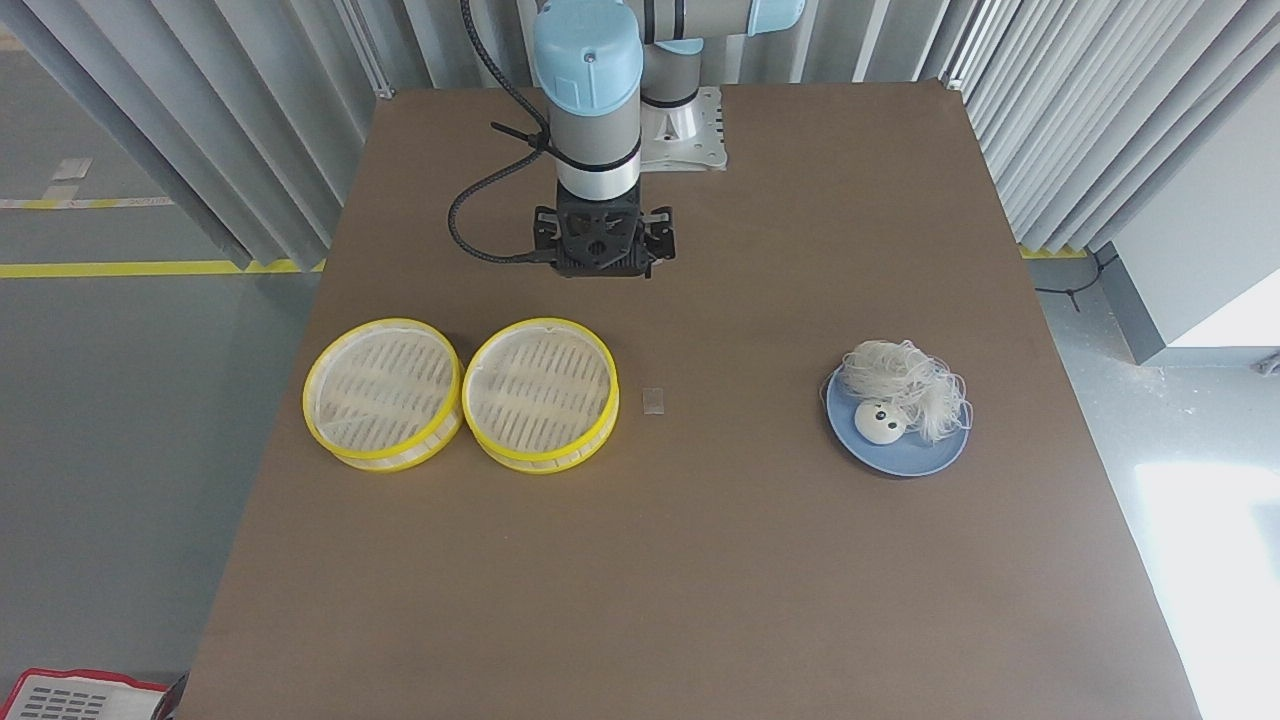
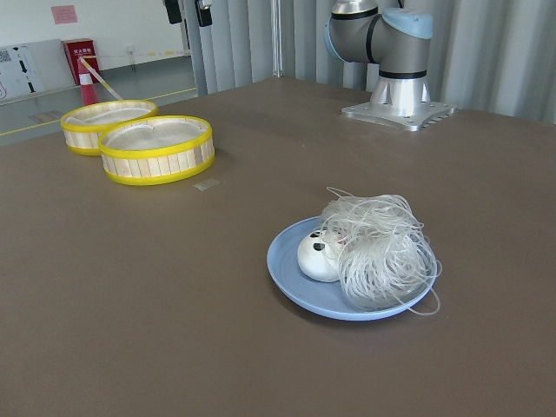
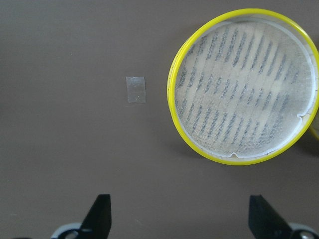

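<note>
My gripper (image 1: 603, 246) hangs over the rear middle of the brown table (image 1: 720, 576). In the wrist view its two dark fingers (image 3: 97, 219) stand wide apart with nothing between them, pointing down at the tabletop. Two round steamer baskets with yellow rims (image 1: 381, 390) (image 1: 540, 390) sit side by side at left, in front of the gripper. A blue plate (image 1: 870, 456) at right holds a tangle of white strands (image 1: 900, 374) and a white ball-like piece with dark spots (image 1: 879, 421).
A small clear square (image 1: 654, 401) lies on the table right of the right basket. The table's middle and front are clear. Curtains stand behind the robot base (image 1: 690, 144).
</note>
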